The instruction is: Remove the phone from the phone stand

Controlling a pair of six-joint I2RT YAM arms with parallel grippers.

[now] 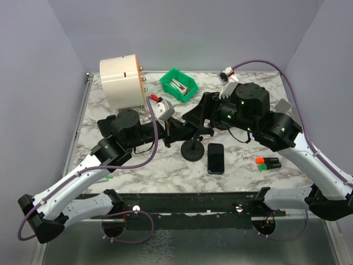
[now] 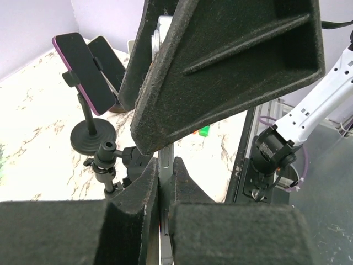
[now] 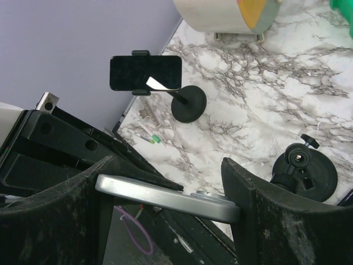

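Note:
The silver-edged phone sits between the fingers of my right gripper, well above the table. My left gripper is shut on the same phone from the other side, pinching its lower part; only the thin edge shows between the pads. In the top view the left gripper meets the right one above a round-based black phone stand. That stand has no phone in it. The phone's faces are mostly hidden by the fingers.
Another phone lies flat on the table, right of the stand. Two phones stand in holders, one pink-edged, in the left wrist view. A green basket and white drum stand at the back. Markers lie far right.

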